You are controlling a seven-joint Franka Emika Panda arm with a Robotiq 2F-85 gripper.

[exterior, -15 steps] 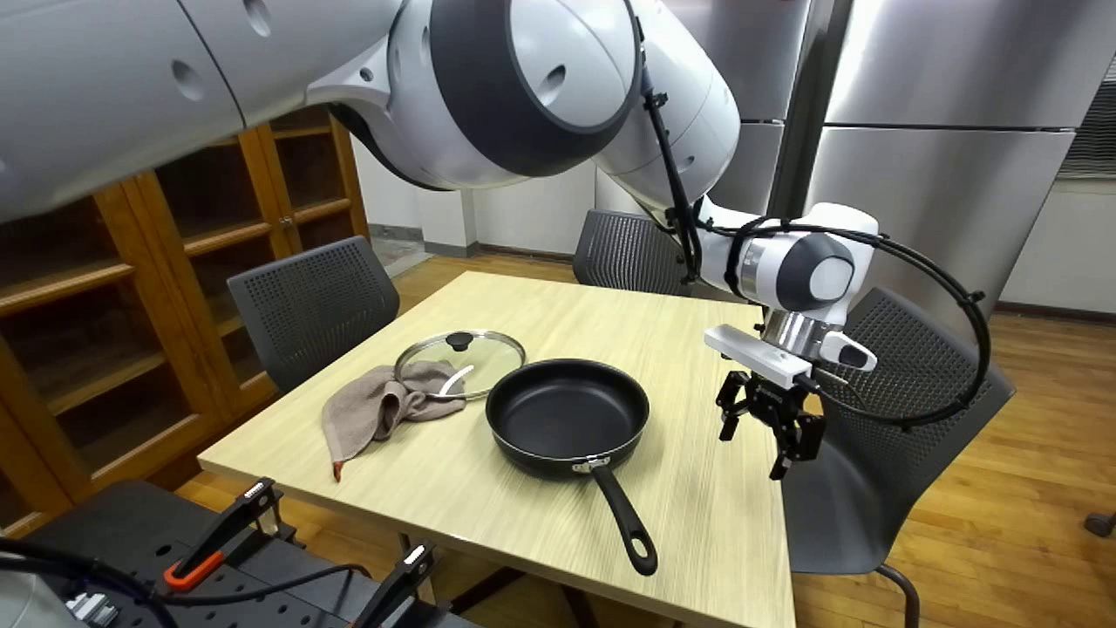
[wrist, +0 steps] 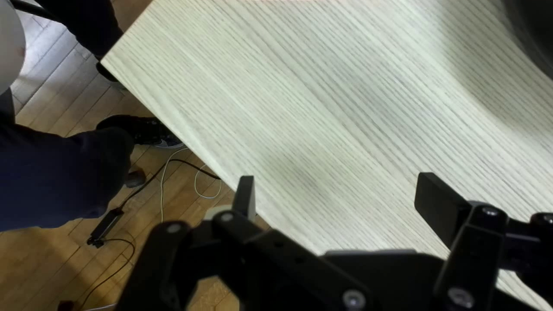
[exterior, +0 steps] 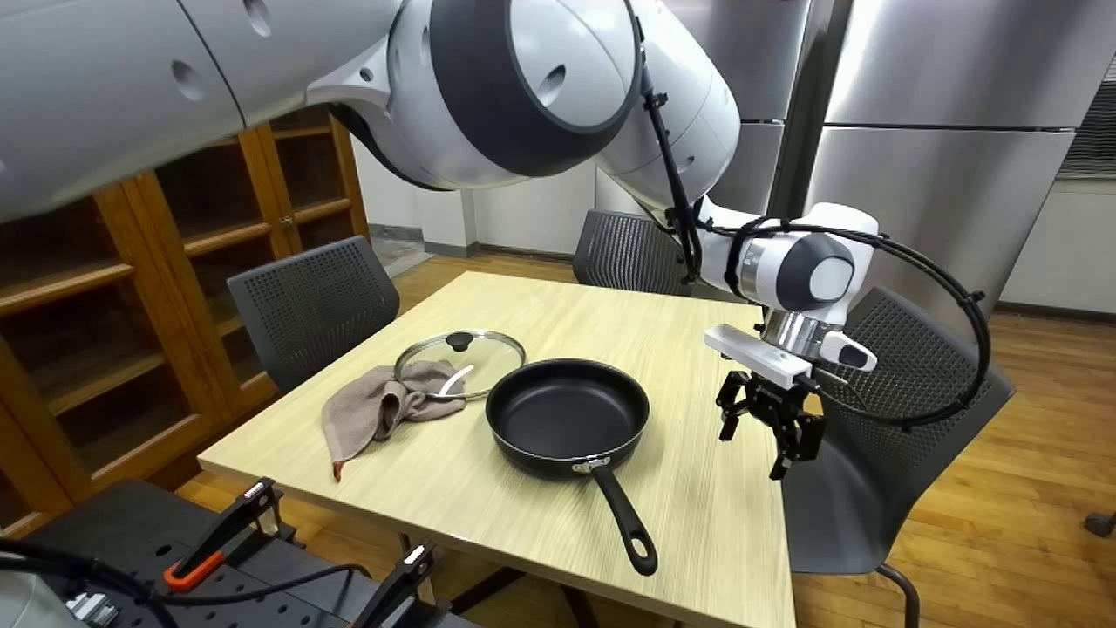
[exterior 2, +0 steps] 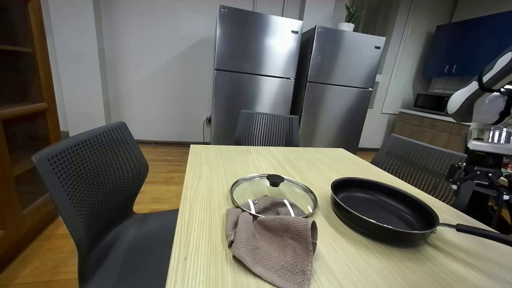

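Note:
My gripper (exterior: 751, 452) hangs above the table's right edge, open, with nothing between its fingers; in the wrist view the gripper spans bare tabletop. A black frying pan (exterior: 567, 412) rests on the table to its left in exterior view 1, the handle (exterior: 625, 522) pointing toward the near edge. Left of the pan, a glass lid (exterior: 483, 361) with a black knob lies partly over a crumpled brown cloth (exterior: 366, 412). From exterior view 2, the same lid (exterior 2: 245, 187) tilts slightly on the cloth (exterior 2: 278, 247), apart from the pan (exterior 2: 379, 206).
Dark chairs (exterior: 314, 303) surround the light wooden table (exterior: 690, 513). Clear tabletop lies behind the pan and between the pan and the gripper. Clamps (exterior: 220, 539) sit at the lower left. A person's leg (wrist: 57, 176) shows beyond the table edge in the wrist view.

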